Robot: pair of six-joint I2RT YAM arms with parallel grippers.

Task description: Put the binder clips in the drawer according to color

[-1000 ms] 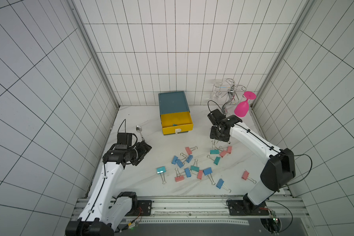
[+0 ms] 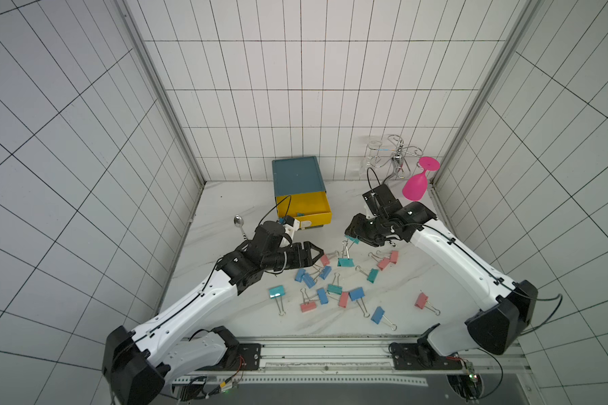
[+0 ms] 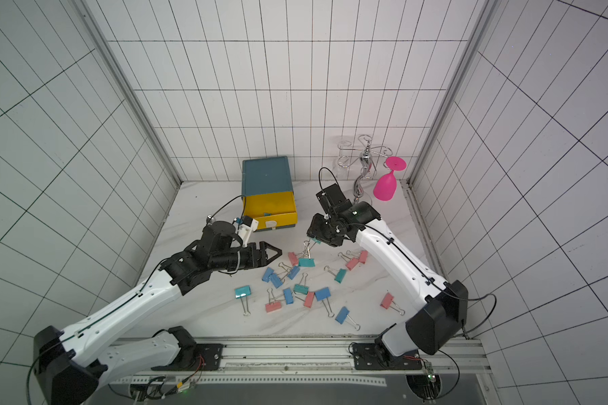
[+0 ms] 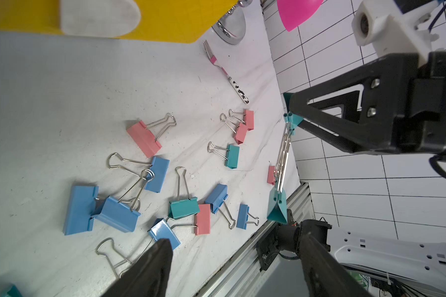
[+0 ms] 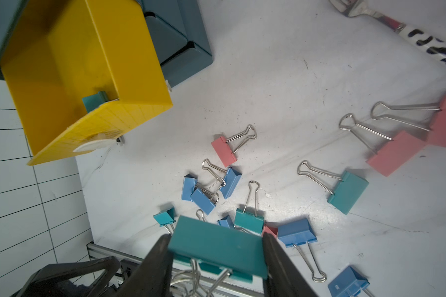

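Observation:
My right gripper [image 2: 353, 233] is shut on a teal clip [image 5: 218, 245], held above the table. A second teal clip [image 4: 277, 205] dangles below it, their wire handles seemingly hooked together. My left gripper [image 2: 315, 254] stands open and empty to the left of the dangling clip; its fingers [image 4: 146, 269] are wide apart. The blue-grey box has its yellow drawer [image 2: 310, 220] pulled out, and a teal clip [image 5: 94, 101] lies inside. Loose on the table are several blue clips [image 4: 80, 210], red clips [image 4: 144, 139] and teal clips [image 5: 349, 192].
A fork [image 5: 423, 42] lies right of the drawer. At the back right stand a metal rack [image 2: 397, 158] and a pink goblet [image 2: 415, 185]. A spoon [image 2: 239, 221] lies at the left. Bare table shows between the drawer and the loose clips.
My left gripper has swung right from the left side, staying open, toward the hanging clip. My right gripper has shifted slightly left with the two linked clips.

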